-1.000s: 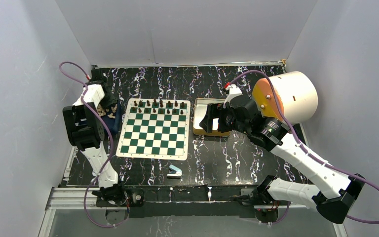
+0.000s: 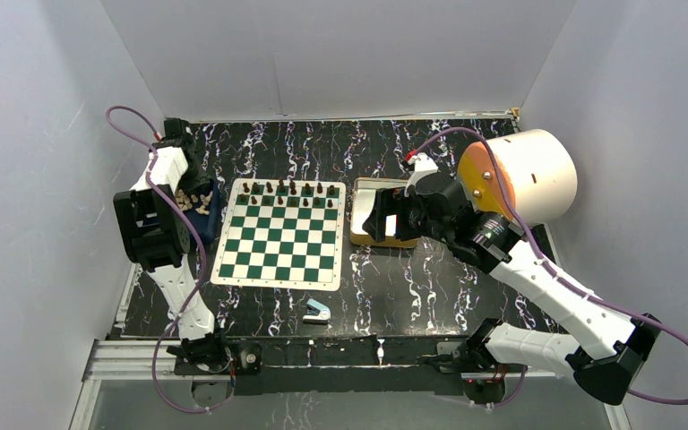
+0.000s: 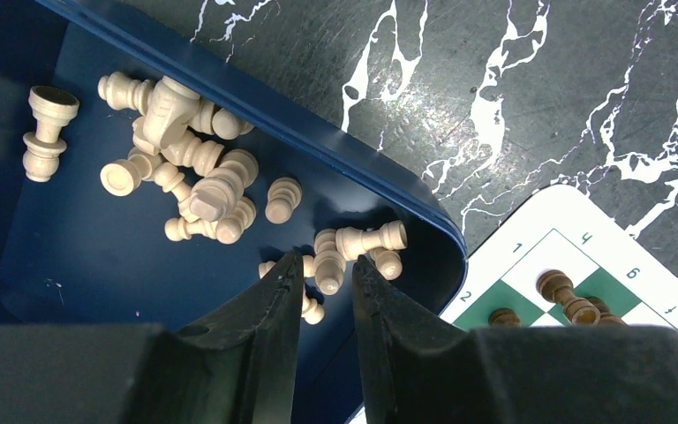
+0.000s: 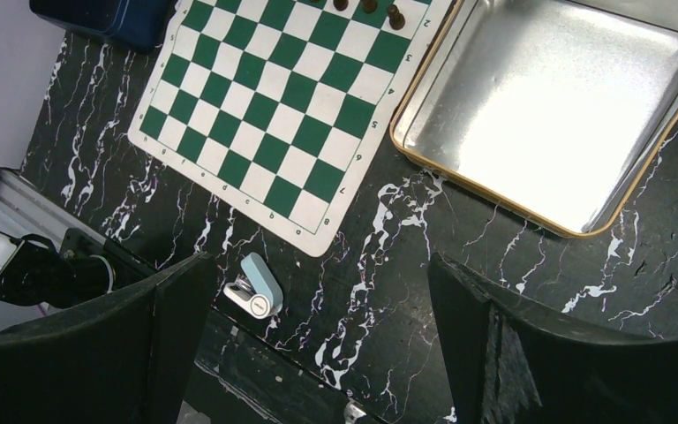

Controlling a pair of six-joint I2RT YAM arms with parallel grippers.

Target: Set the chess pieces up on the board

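In the left wrist view, my left gripper is inside the blue bin (image 3: 318,132), shut on a light wooden chess piece (image 3: 327,276) whose rounded end shows between the fingertips. Another light piece (image 3: 372,238) lies right against it. More light pieces (image 3: 216,190) are heaped on the bin floor farther left. On the green and white board (image 2: 278,246), dark pieces (image 2: 293,188) stand in two rows at the far side; the rest of its squares are bare. My right gripper hangs wide open and empty, right of the board.
A metal tray with a gold rim (image 4: 494,196) is empty, to the right of the board. A blue and white stapler (image 4: 258,287) lies near the table's front edge. Dark marbled table (image 2: 305,152) behind the board is clear.
My left arm has shifted slightly over the bin, its cable now a little higher in the top view. The right arm, the board and its pieces have not moved.
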